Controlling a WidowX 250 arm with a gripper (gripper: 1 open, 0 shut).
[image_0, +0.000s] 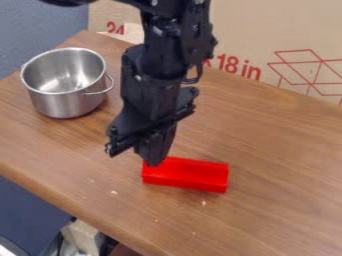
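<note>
A red rectangular block (190, 174) lies on the wooden table in the middle of the camera view. My black gripper (144, 150) points down just above the block's left end, its tips near or touching the block's top left. The space between the fingers is hard to make out, so whether it is open or shut is unclear.
A steel pot (67, 90) stands at the back left. A cardboard sheet (274, 40) with red printing is behind the table. The wooden table (274, 160) is clear on the right, and its left edge drops to a blue surface (27, 190).
</note>
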